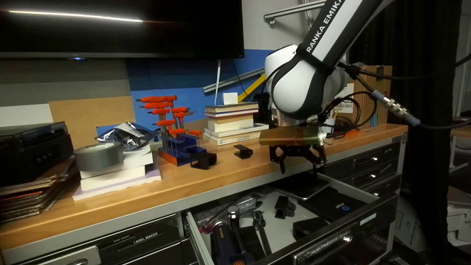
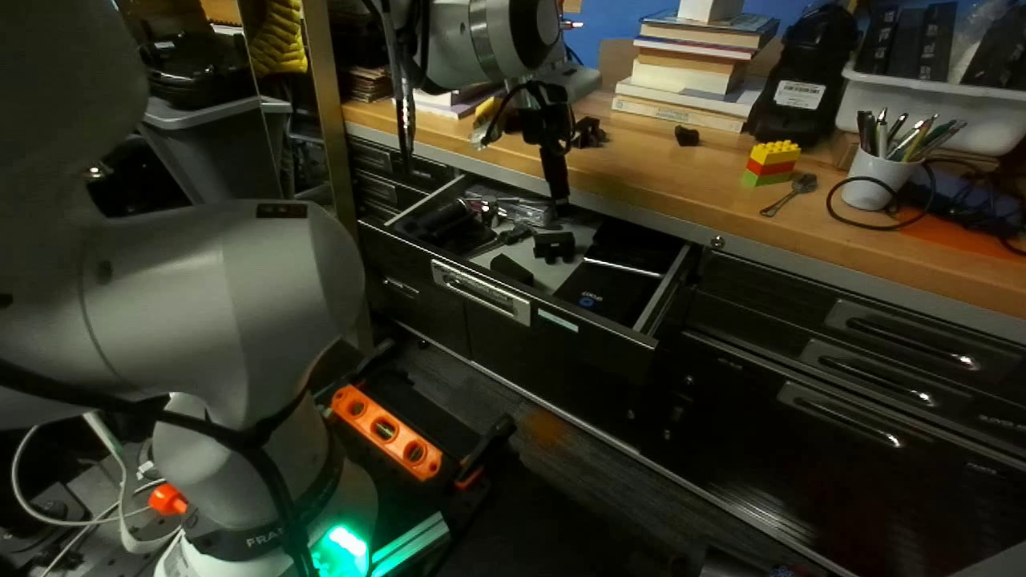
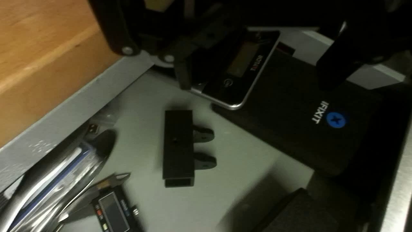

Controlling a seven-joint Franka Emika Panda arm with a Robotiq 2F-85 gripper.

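My gripper hangs over the back of the open drawer, fingers pointing down and spread wide with nothing between them. In the wrist view, one finger shows at upper centre and the other is dark at the right. Below it, a black rectangular bracket with two rounded lugs lies on the pale drawer floor, touched by neither finger. A black scale and a dark IFIXIT case are beside it. Another dark piece lies nearer the drawer front.
Digital calipers and plastic-wrapped tools crowd the drawer's left side. On the wooden worktop stand books, orange-handled hex keys and two black brackets. Toy bricks, a spoon and a pen cup occupy its right part.
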